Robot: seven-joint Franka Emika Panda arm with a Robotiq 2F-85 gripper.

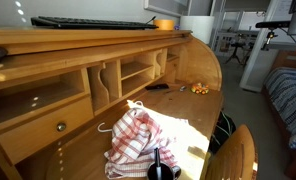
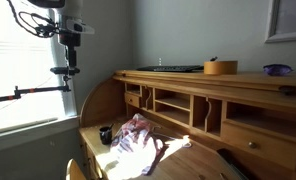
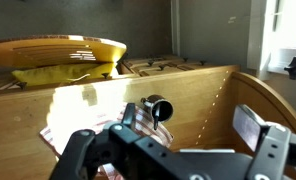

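A red-and-white checked cloth (image 1: 138,140) lies crumpled on the wooden desk (image 1: 188,103). At its near edge is a black mug (image 1: 162,173) with a dark utensil standing up in it. From above, the wrist view shows the mug (image 3: 160,107) beside the cloth (image 3: 63,127). My gripper hangs high over that end of the desk, its fingers spread apart and nothing visible between them. In the second exterior view the arm (image 2: 72,27) is up by the window, well clear of the desk.
A dark flat object (image 1: 157,87) and some small orange-yellow items (image 1: 199,89) lie farther along the desk. Cubbyholes and drawers line its back, with a keyboard (image 1: 93,23) on the top shelf. A wooden chair (image 1: 235,158) stands at the front; a bed (image 1: 289,95) is beyond.
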